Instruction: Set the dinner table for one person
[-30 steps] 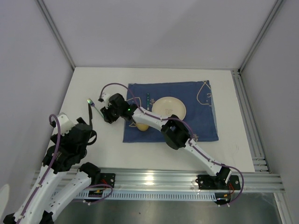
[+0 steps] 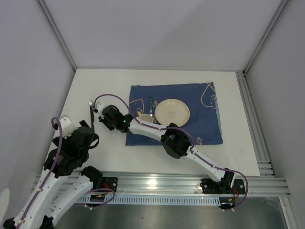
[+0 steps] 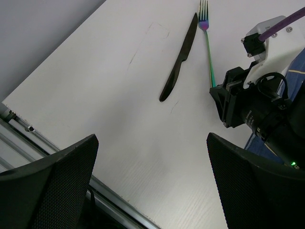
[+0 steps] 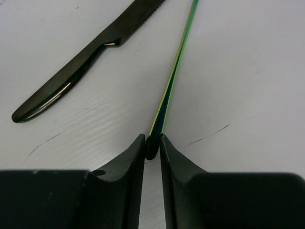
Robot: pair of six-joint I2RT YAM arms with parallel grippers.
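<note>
My right gripper has its fingertips close around the end of the green fork handle [image 4: 171,83], which lies on the white table; I cannot tell whether they grip it. The fork [image 3: 204,24] lies beside a dark knife [image 3: 179,59], left of the blue placemat [image 2: 208,124]. On the placemat are a cream plate [image 2: 172,112], a teal utensil [image 2: 151,104] and a round item, partly hidden by my right arm. My left gripper stands open at the table's left front with nothing between its fingers.
The white table [image 2: 238,138] is clear right of the placemat and at the back left. Grey walls border the back and sides, and metal rails run along the front and right edges.
My right arm has moved left and slightly down in the top view, onto the fork's handle end. The left arm has not moved.
</note>
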